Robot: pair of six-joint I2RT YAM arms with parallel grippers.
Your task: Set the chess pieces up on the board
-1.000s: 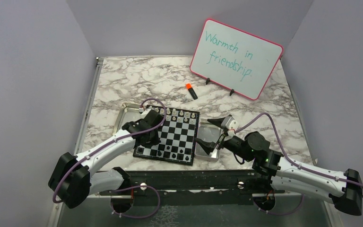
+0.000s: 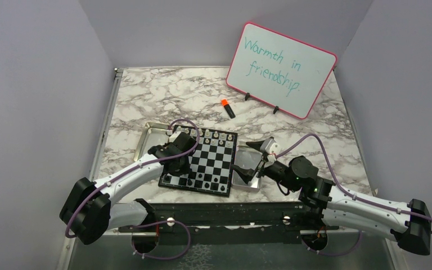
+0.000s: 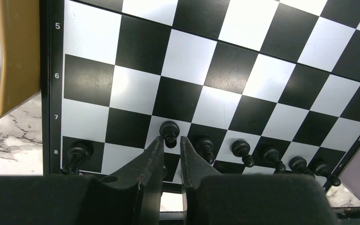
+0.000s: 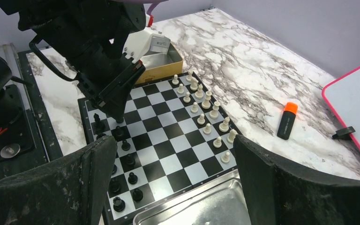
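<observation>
The chessboard lies on the marble table, with white pieces standing in two rows along its far side. Black pieces stand along the near side, toward the table's front edge. Over that near-left part, my left gripper points down with its fingers slightly apart. A black pawn stands on a white square in row 7, its head showing between the fingertips with a small gap on each side. To the right of the board, my right gripper hangs over a metal tray, wide open and empty.
A tray sits left of the board; the other tray is on its right, its visible floor bare in the right wrist view. Behind the board lie an orange-capped marker and a whiteboard. The board's middle rows are clear.
Over the last second my left arm has shifted slightly, its gripper staying over the near-left of the board. The right gripper has barely moved. The pieces in view look unchanged.
</observation>
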